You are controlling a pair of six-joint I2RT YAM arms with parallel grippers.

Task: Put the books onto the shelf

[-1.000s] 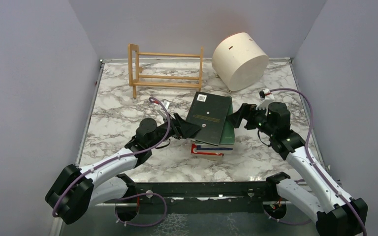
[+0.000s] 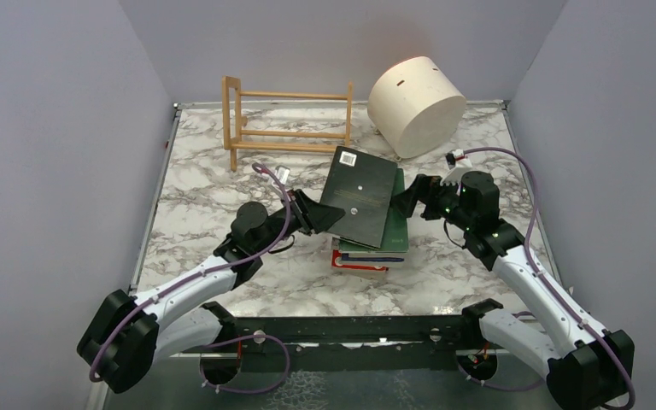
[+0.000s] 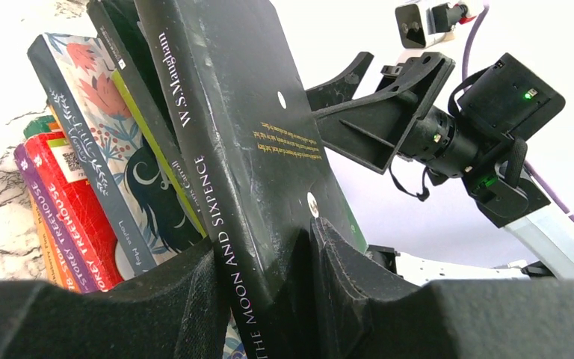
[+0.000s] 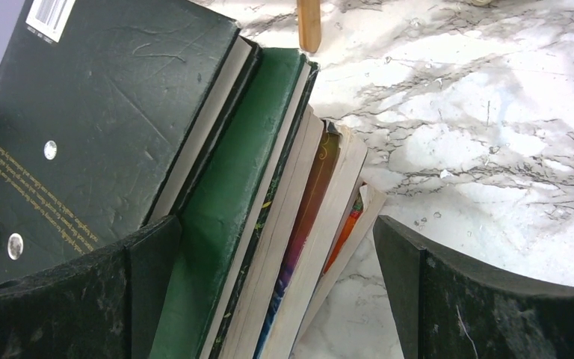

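Note:
A black book (image 2: pixel 359 196) with a barcode lies tilted atop a stack of books, including a green one (image 4: pixel 235 149), a floral one (image 3: pixel 93 112) and a red one (image 3: pixel 67 194). My left gripper (image 2: pixel 325 218) is at the black book's near-left corner, its fingers around the spine end in the left wrist view; whether they grip it is unclear. My right gripper (image 2: pixel 410 192) stands open at the stack's right side; in the right wrist view its left finger touches or nearly touches the green and black books.
A wooden rack (image 2: pixel 286 145) stands at the back left, close behind the stack. A white cylinder (image 2: pixel 414 111) lies at the back right. The marble table (image 2: pixel 196 205) is clear on the left and at the front.
The black book has shifted toward the back of the table. My left gripper has moved slightly back and left with it. The right gripper has moved slightly.

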